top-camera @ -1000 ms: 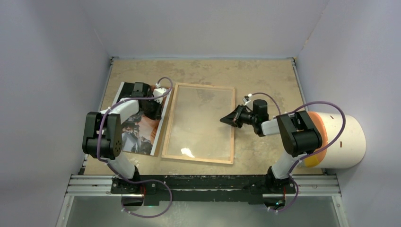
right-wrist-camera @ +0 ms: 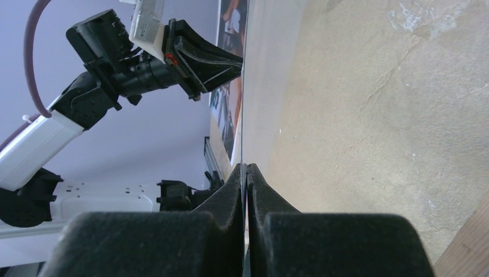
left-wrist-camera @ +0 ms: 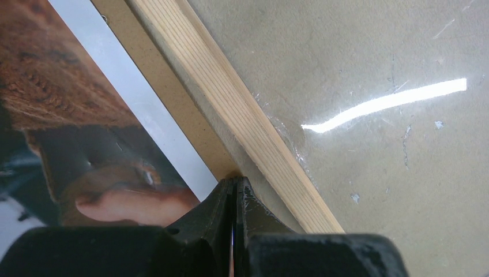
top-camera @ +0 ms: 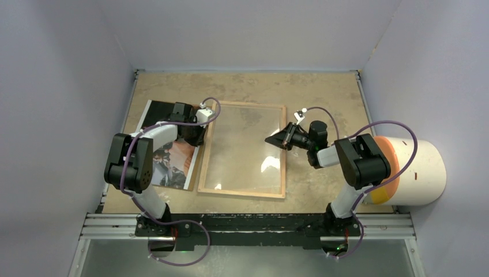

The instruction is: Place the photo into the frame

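The photo (top-camera: 173, 167), with its white border, lies on a brown board (left-wrist-camera: 167, 86) at the left. Right of it is the wooden frame (top-camera: 242, 193), its near rail running close beside the board. At the board's frame-side edge, my left gripper is shut with its tips down; what sits between its fingers is hidden. A clear sheet (right-wrist-camera: 259, 86) shows edge-on in the right wrist view, its edge running between the fingers of my right gripper, which is shut on it. In the top view that gripper reaches over the frame's right rail.
An orange and white cylinder (top-camera: 409, 170) lies at the far right. Bare tabletop (top-camera: 323, 92) is free behind and right of the frame. Walls close in the left, back and right.
My left gripper has moved right, toward the frame. The right one has shifted slightly left. Bright reflections over the frame's inside have changed, and the frame has shifted slightly.
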